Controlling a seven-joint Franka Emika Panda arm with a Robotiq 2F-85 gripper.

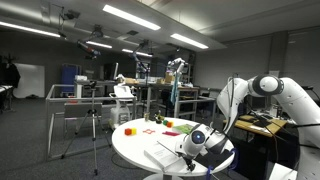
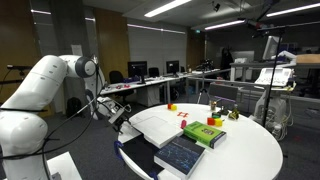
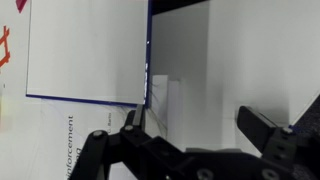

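Note:
My gripper stands open in the wrist view, its two fingers wide apart and nothing visible between them. Below it lies a pale grey-white surface (image 3: 225, 60). To the left, a white panel with a dark blue edge (image 3: 88, 50) overlaps a printed paper sheet (image 3: 40, 135). In exterior view 2 the arm reaches low over the table beside a large white flat panel (image 2: 158, 127). A dark, grey-speckled book (image 2: 180, 154) adjoins that panel. Exterior view 1 shows the gripper low near the white panel (image 1: 163, 154); contact cannot be made out.
A green box (image 2: 203, 136) lies beyond the dark book. Small coloured items, among them a red one (image 2: 184, 124), are spread over the round white table (image 2: 250, 150). Its right side is largely clear. A tripod (image 1: 95, 130) stands beyond the table.

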